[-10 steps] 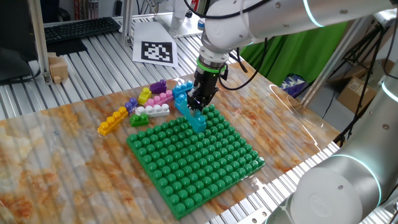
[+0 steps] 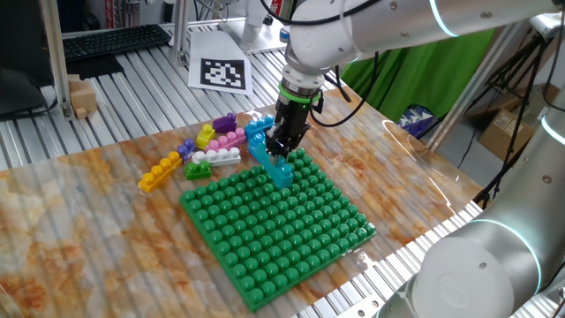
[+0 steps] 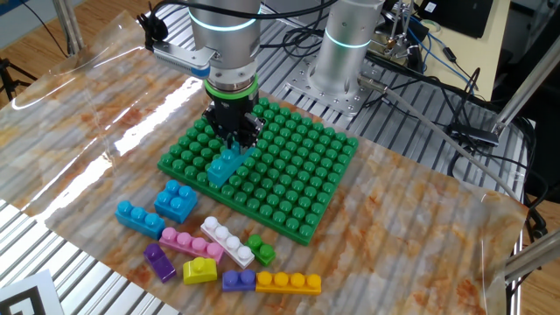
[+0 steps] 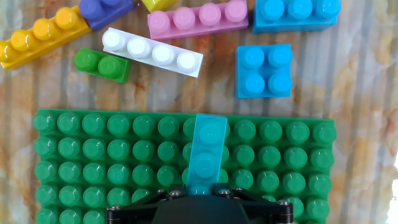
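Observation:
A long blue brick [image 4: 206,149] is gripped near one end by my gripper, with a fingertip on each side of it. In the wrist view the brick slants slightly against the stud rows of the green baseplate [image 2: 263,296], over its edge nearest the loose bricks. Exterior view 2 also has the blue brick [image 3: 226,166] over that part of the plate, beneath the gripper [image 3: 233,142]. Whether its underside touches the studs, I cannot tell. The gripper body hides the brick's other end.
Beyond the plate's edge lie a square blue brick [image 4: 263,71], another blue brick [image 4: 295,23], a pink brick [image 4: 199,22], a white brick [image 4: 152,55], a small green brick [image 4: 102,66], and purple, yellow and orange ones. Most of the plate is bare.

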